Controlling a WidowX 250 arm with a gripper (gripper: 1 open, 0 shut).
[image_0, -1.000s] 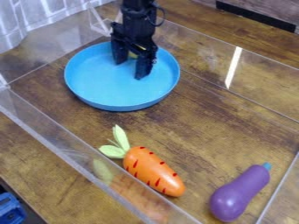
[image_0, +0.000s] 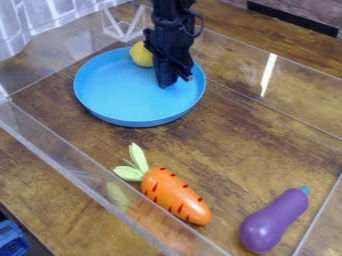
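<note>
My black gripper (image_0: 171, 60) hangs over the back right part of the blue plate (image_0: 134, 95). It looks shut, and I see nothing held in it. A yellow object (image_0: 142, 54) at the plate's back edge is partly hidden behind the gripper. Whether the two touch, I cannot tell.
A toy carrot (image_0: 174, 193) lies in front of the plate, and a purple eggplant (image_0: 274, 218) at the lower right. A clear plastic wall runs along the left. The wooden surface (image_0: 261, 120) right of the plate is bare.
The gripper has shifted to the right, uncovering more of the yellow object. The plate, carrot and eggplant look unmoved.
</note>
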